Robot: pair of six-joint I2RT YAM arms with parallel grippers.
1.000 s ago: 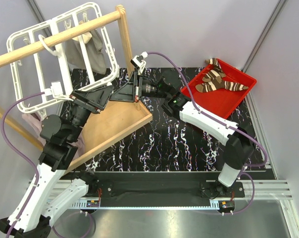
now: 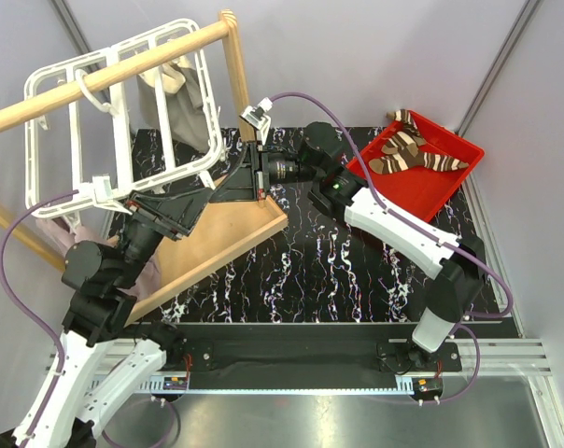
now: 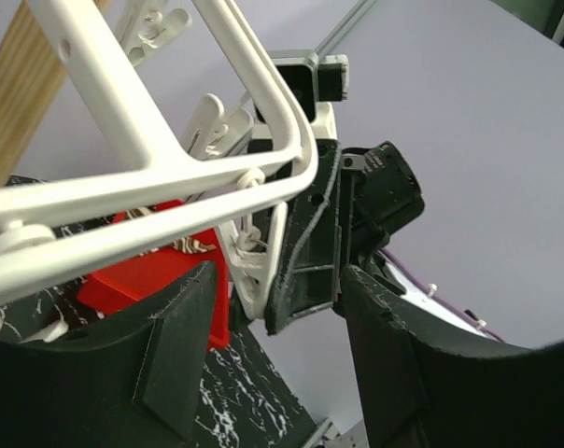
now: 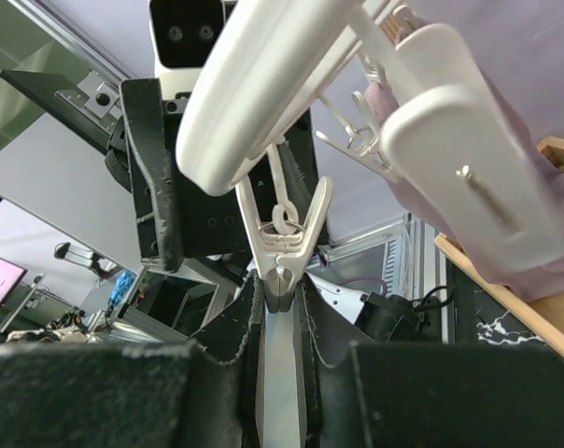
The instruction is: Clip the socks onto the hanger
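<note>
The white hanger (image 2: 123, 117) hangs from the wooden rack, with a grey sock (image 2: 190, 117) at its back and pink cloth (image 4: 534, 210) at its left. In the right wrist view my right gripper is shut on a white clip (image 4: 284, 238), pinching its ends just under the hanger's edge. My left gripper stands part open with nothing between its fingers; the clip (image 3: 252, 280) and the right gripper's dark finger (image 3: 305, 243) show beyond its gap. Striped brown socks (image 2: 417, 161) lie in the red bin (image 2: 422, 196).
The wooden rack (image 2: 235, 75) surrounds the hanger, and its base (image 2: 231, 229) lies below both grippers. Both arms meet closely at the hanger's front right corner. The dark marbled table (image 2: 310, 280) is clear at the middle.
My left gripper has shifted towards the front of the table. The hanger has swung, its front edge dipping. My right arm has moved only slightly; the socks in the bin lie still.
</note>
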